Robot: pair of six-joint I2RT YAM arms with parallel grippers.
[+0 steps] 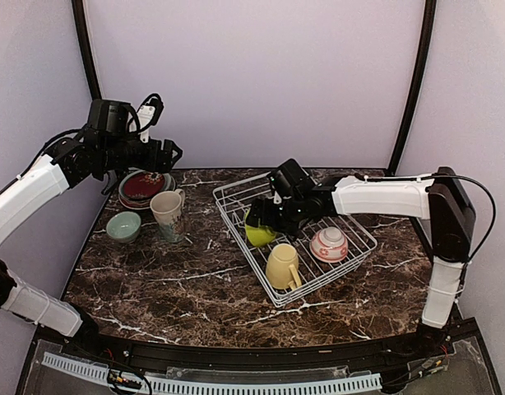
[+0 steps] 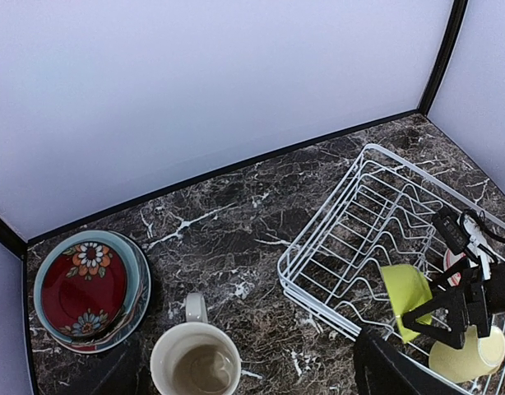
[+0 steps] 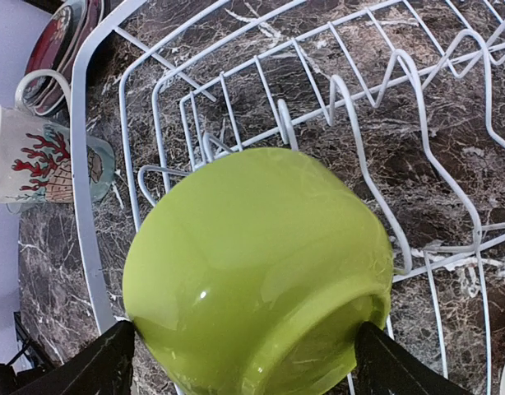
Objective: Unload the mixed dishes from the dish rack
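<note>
My right gripper (image 1: 265, 216) is down in the white dish rack (image 1: 363, 263) at a green bowl (image 1: 261, 234), its fingers at the rim; the bowl is tipped up, and whether it is firmly held is unclear. A yellow mug (image 1: 281, 266) and a red-patterned bowl (image 1: 326, 243) sit upside down in the rack. My left gripper (image 1: 164, 156) hangs open and empty above the stacked plates (image 2: 86, 284). Left of the rack stand a coral-patterned mug (image 1: 169, 214) and a pale celadon bowl (image 1: 123, 226).
The marble counter (image 1: 178, 296) is clear in the front left and between mug and rack. Walls enclose the back and both sides.
</note>
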